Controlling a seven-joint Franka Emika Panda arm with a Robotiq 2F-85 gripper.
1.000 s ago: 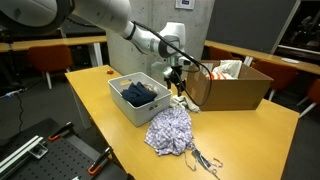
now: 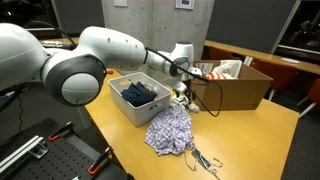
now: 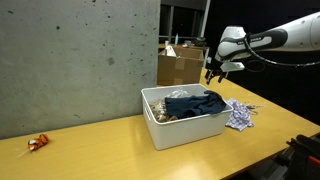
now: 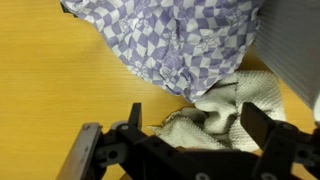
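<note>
My gripper stands open, its two dark fingers well apart along the bottom of the wrist view. A crumpled beige cloth (image 4: pixel 218 112) lies below and between them; I cannot tell whether they touch it. Directly ahead of it spreads a purple-and-white checked cloth (image 4: pixel 180 45). In exterior view 1 the gripper (image 2: pixel 188 92) hangs low over the beige cloth (image 2: pixel 191 106), behind the checked cloth (image 2: pixel 168 132). From the other side, in exterior view 2, the gripper (image 3: pixel 214 75) is small beyond the white bin (image 3: pixel 187 130).
Dark cloth (image 2: pixel 138 94) and other cloths fill the white bin (image 2: pixel 138 112), left of the checked cloth. A brown cardboard box (image 2: pixel 238 93) stands behind the gripper. Metal tools (image 2: pixel 205 162) lie at the front. The table's right side is clear.
Over the last second my arm has come down, bringing the gripper lower toward the beige cloth. The cloths, bin and box have stayed in place.
</note>
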